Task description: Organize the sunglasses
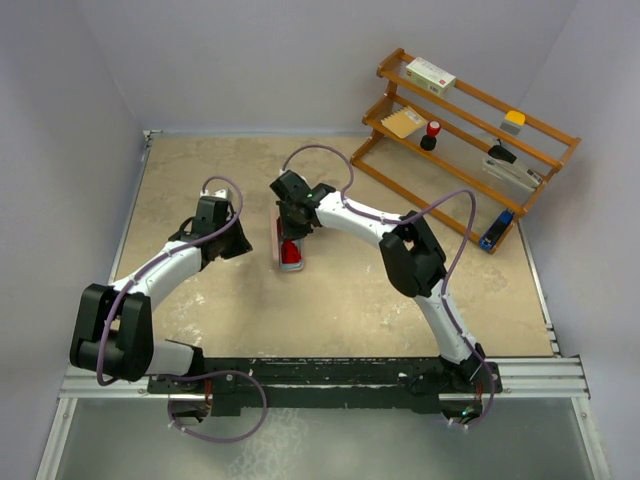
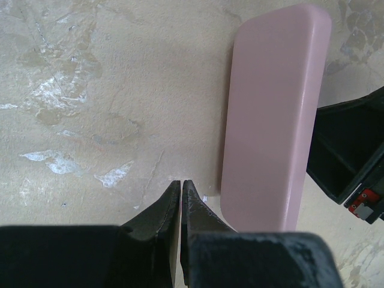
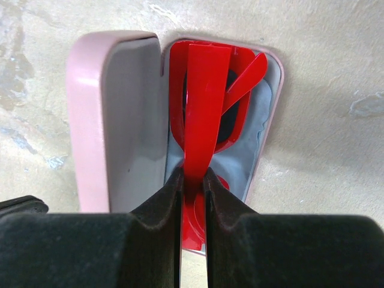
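Observation:
Red sunglasses (image 3: 207, 108), their arms folded, are over the grey inside of an open pink case (image 3: 258, 129); whether they touch its bottom I cannot tell. My right gripper is shut on the sunglasses near their middle, its fingers hiding part of them. The case's lid stands upright along the left side, and its smooth pink outer face (image 2: 264, 120) shows in the left wrist view. My left gripper is shut with nothing between its fingertips, left of the lid. From above, red shows in the case beneath the right gripper (image 1: 297, 230).
A wooden rack (image 1: 470, 130) stands at the back right, holding a box (image 1: 430, 76), a red-topped stamp (image 1: 430, 135) and other small items. The tabletop (image 1: 340, 310) is bare in front of the case and to its right.

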